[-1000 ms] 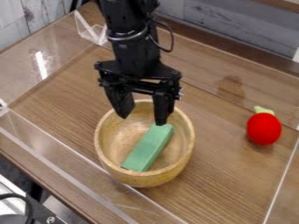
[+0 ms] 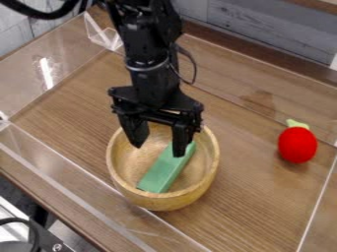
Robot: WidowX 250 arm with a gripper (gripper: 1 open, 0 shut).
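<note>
My black gripper [image 2: 157,132] hangs open over a round tan bowl [image 2: 130,185], with its two fingers spread above the bowl's back part. A green block [image 2: 166,170] lies in the bowl, below and between the fingers, with nothing visibly held.
A red tomato-like object [image 2: 298,147] with a pale green top lies to the right on the wooden table [image 2: 257,207]. The table's left and back areas are mostly clear.
The gripper has moved slightly down and toward the front of the bowl. The bowl, green block and red object look unmoved.
</note>
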